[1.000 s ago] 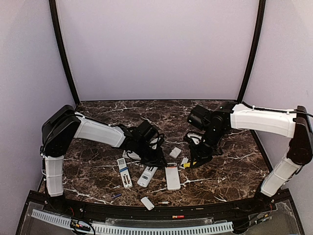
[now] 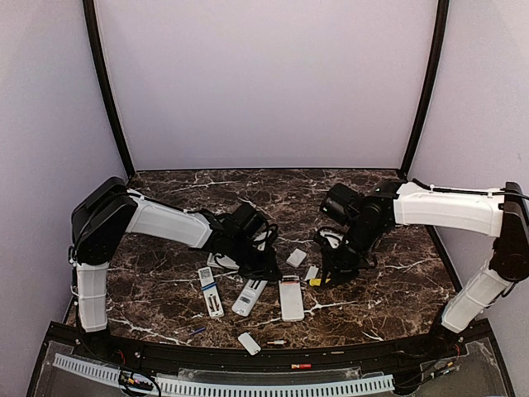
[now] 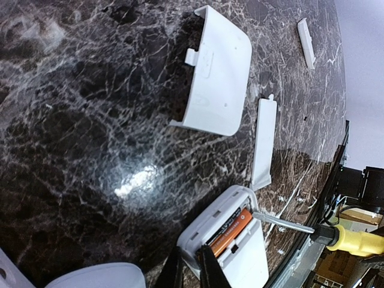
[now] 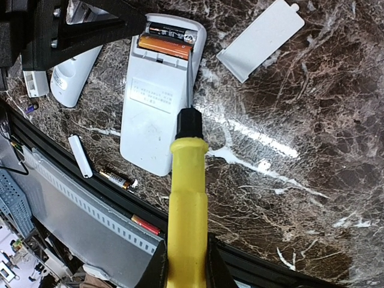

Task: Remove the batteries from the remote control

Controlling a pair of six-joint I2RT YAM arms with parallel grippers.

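Note:
The white remote [image 4: 150, 120] lies with its battery bay open, a black battery [image 4: 165, 31] and an orange one [image 4: 161, 45] inside. My left gripper is shut on the remote's top end. My right gripper is shut on a yellow screwdriver [image 4: 187, 198], whose metal tip rests at the end of the batteries in the bay, as both wrist views show.
Loose covers [image 3: 216, 78] lie beside the remote. Other remotes [image 2: 211, 292] lie to the left. Loose batteries [image 4: 117, 178] and a small white piece [image 2: 249, 343] lie near the front edge. The back of the table is clear.
My right gripper and screwdriver have shifted slightly to the right in the top view. The left arm looks still.

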